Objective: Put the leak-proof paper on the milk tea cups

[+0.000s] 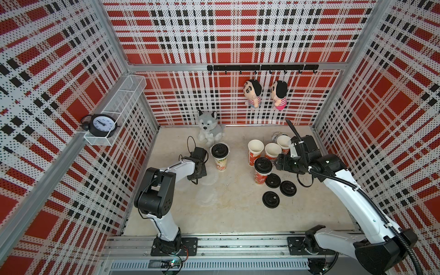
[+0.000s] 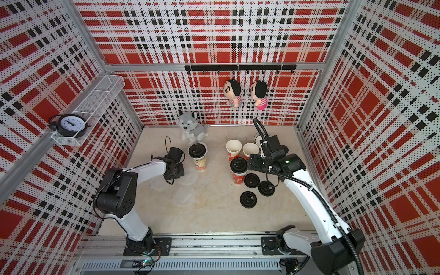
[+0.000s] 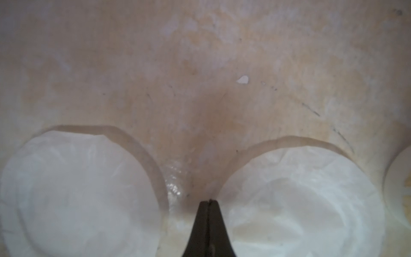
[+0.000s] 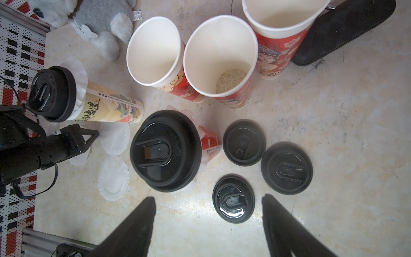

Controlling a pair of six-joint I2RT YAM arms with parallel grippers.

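Observation:
White round leak proof papers (image 3: 77, 192) lie flat on the table at left. My left gripper hovers over them, shut, its tips between two papers, with none visibly held. A cream cup (image 1: 221, 162) wears a black lid, paper showing beneath it in the right wrist view. A red lidded cup (image 4: 209, 143) stands in the middle, behind it three open red cups (image 4: 220, 42). My right gripper is open and empty above the red lidded cup and loose lids.
Several black lids (image 4: 286, 168) lie front right. A grey plush dog (image 1: 208, 123) sits at the back. A dark flat object (image 4: 342, 30) lies behind the cups. The front table strip is otherwise clear.

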